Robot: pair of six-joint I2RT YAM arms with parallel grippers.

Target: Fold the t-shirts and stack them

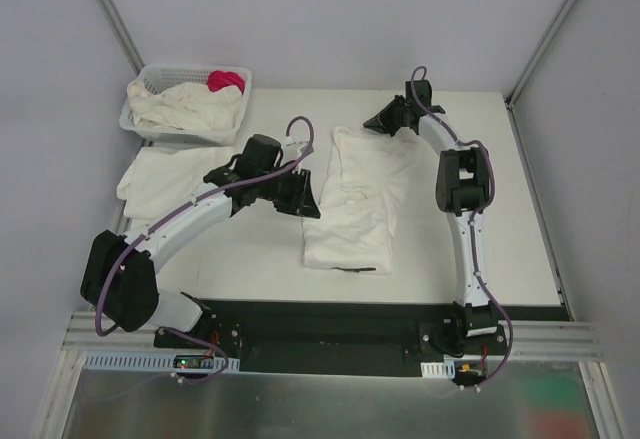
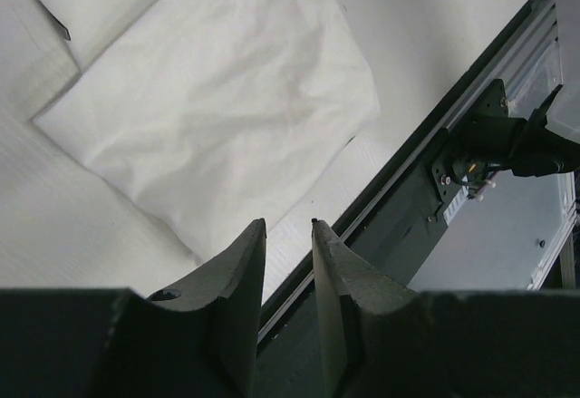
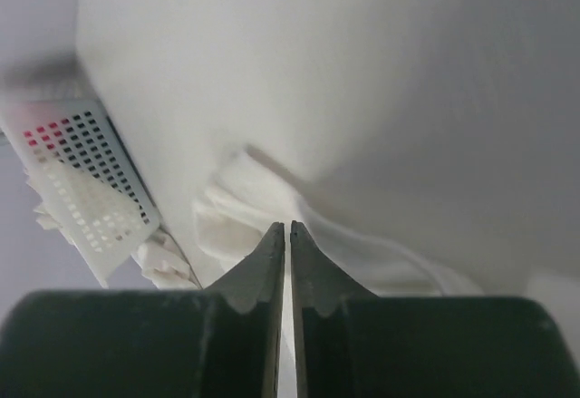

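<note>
A white t-shirt (image 1: 350, 229) lies on the table, its front part folded over and its far part stretching back under the right arm. My left gripper (image 1: 317, 215) is at the shirt's left side. In the left wrist view a gap separates the left fingertips (image 2: 257, 235), with nothing seen between them; the folded shirt (image 2: 217, 99) spreads beyond. At the shirt's far edge is my right gripper (image 1: 370, 127). Its fingertips (image 3: 274, 239) nearly meet, leaving a thin slit in front of the blurred shirt edge (image 3: 254, 185); whether they pinch cloth cannot be told.
A white basket (image 1: 242, 119) at the back left holds white clothes (image 1: 185, 107) and a red cloth (image 1: 226, 80). Just in front of it lies a flat folded white shirt (image 1: 175, 181). Bare table (image 1: 480, 249) shows at the right.
</note>
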